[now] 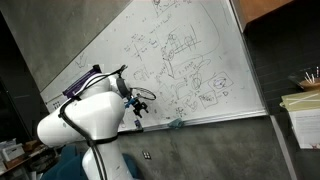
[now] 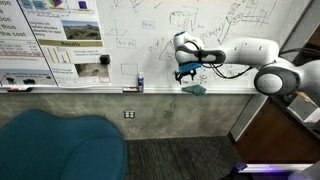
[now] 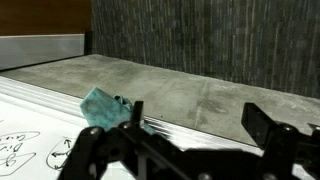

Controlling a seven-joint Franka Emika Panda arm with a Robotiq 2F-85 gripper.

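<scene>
My gripper stands open, with nothing between its two black fingers. In exterior view 2 the gripper (image 2: 186, 76) is close to the whiteboard (image 2: 150, 62), a little above its bottom ledge. A teal cloth (image 2: 194, 89) lies on that ledge, just below and to the right of the gripper there. The wrist view has the same cloth (image 3: 104, 107) crumpled at the left, partly behind a finger. It is apart from the gap between the fingers.
On the ledge stands a small dark bottle (image 2: 140, 80), left of the gripper. An eraser (image 2: 22, 89) lies farther left. A blue chair (image 2: 65, 145) fills the lower left. Posters (image 2: 70, 45) hang on the board. Dark floor (image 2: 180, 150) below is clear.
</scene>
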